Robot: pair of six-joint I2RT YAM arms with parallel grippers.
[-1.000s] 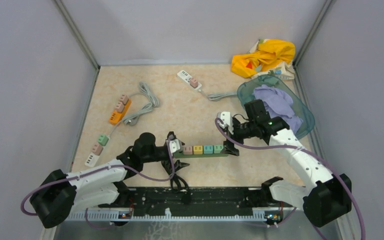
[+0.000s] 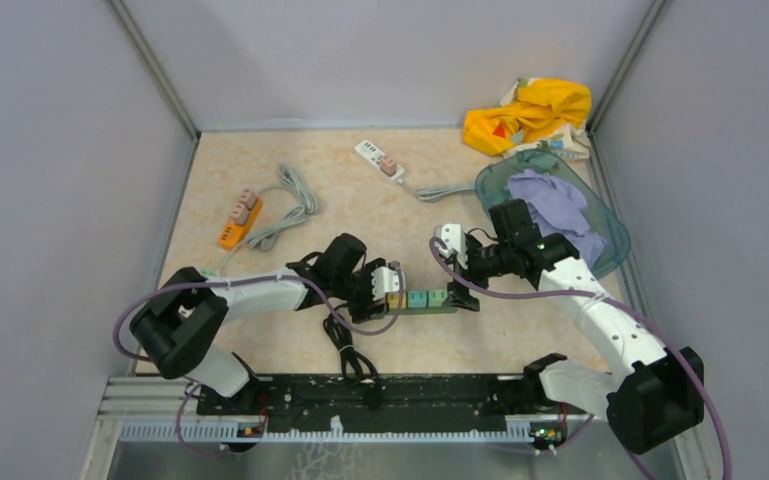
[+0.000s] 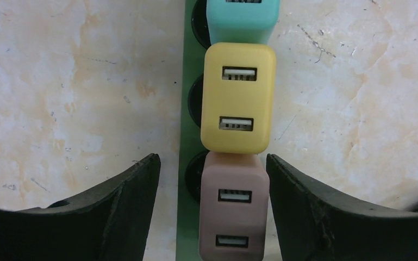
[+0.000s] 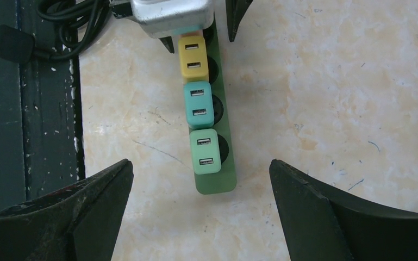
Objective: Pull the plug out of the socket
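Note:
A green power strip (image 4: 215, 182) lies at front centre, carrying a pink plug (image 3: 234, 217), a yellow plug (image 3: 237, 98), a teal plug (image 4: 199, 104) and a mint plug (image 4: 205, 150) in a row. My left gripper is low over the left end, fingers apart on either side of the pink plug, the right finger against or very near it. My right gripper stands open above the mint-plug end, nothing between its fingers.
Black cable (image 2: 346, 350) coils at the front edge. Other strips (image 2: 232, 230) (image 2: 370, 151) with cables lie left and back. A basket of cloth (image 2: 550, 205) stands at right; yellow fabric (image 2: 525, 115) lies behind it. The middle table is clear.
My left arm has moved right and slightly back along the green strip, now over its pink-plug end. The right arm has not moved.

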